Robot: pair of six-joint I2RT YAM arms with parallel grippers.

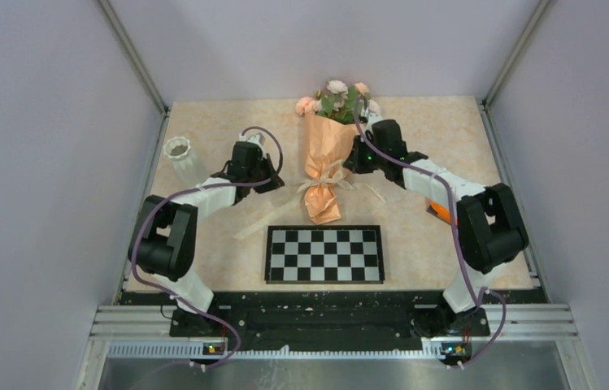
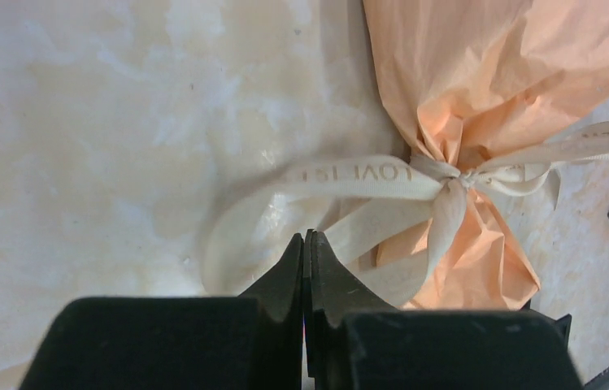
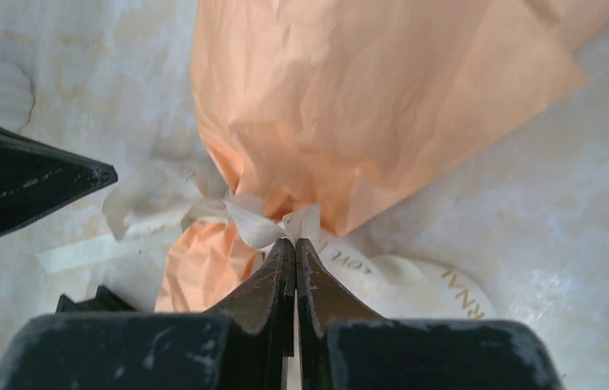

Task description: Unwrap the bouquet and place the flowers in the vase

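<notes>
A bouquet of pale flowers (image 1: pixel 337 87) in orange paper (image 1: pixel 329 142) lies on the table, tied with a cream ribbon (image 1: pixel 323 180). To its left stands the white vase (image 1: pixel 188 168). Seen in the left wrist view, my left gripper is shut with nothing between its fingers; the ribbon's left loop (image 2: pixel 358 175) lies outside the tips. My right gripper, right of the wrapping, is shut on the ribbon's right loop (image 3: pixel 256 226), which runs into its fingertips. The knot is partly hidden there.
A checkered board (image 1: pixel 325 253) in a black frame lies in front of the bouquet. An orange object (image 1: pixel 441 210) is partly hidden by the right arm. Bare table (image 1: pixel 435 126) shows at the back right. Ribbon tails trail to both sides.
</notes>
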